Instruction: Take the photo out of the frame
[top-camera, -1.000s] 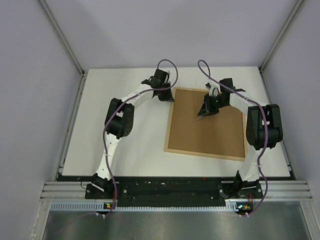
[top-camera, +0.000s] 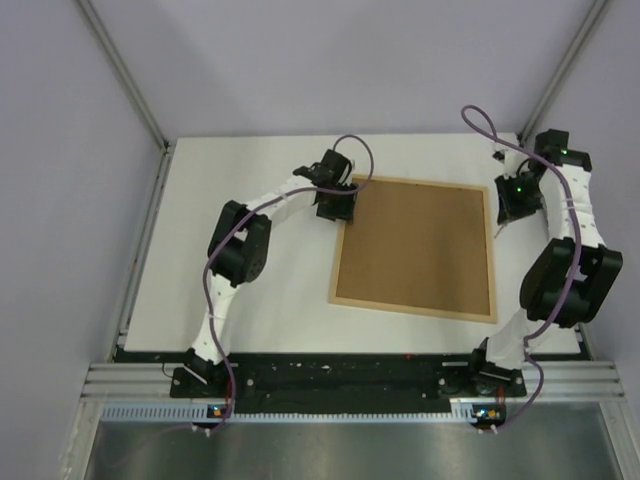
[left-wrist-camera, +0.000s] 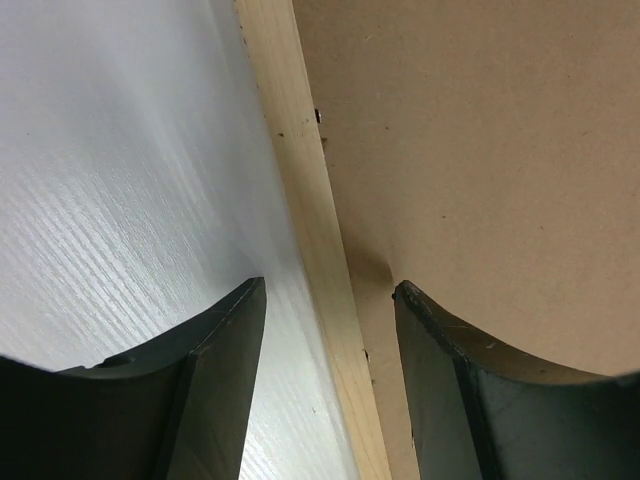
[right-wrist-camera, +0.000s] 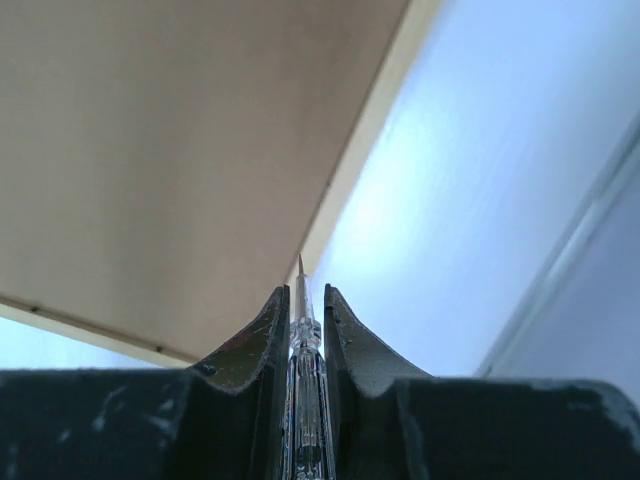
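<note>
A picture frame with light wooden border (top-camera: 411, 315) and brown backing board (top-camera: 415, 250) lies back-up on the white table. My left gripper (top-camera: 335, 208) is over the frame's left strip (left-wrist-camera: 310, 190); in the left wrist view its fingers stand open on either side of that strip, with small metal tabs along its inner edge. My right gripper is shut on a slim pointed metal tool (right-wrist-camera: 305, 350), whose tip is over the right border strip. In the top view it hangs at the frame's right side.
The table (top-camera: 230, 160) is clear to the left of the frame and along a narrow band behind it. A metal rail (right-wrist-camera: 560, 260) runs beyond the table's right edge.
My right gripper has swung rightward from over the board to the right border with the tool. My left gripper has shifted slightly toward the front and right, onto the left strip.
</note>
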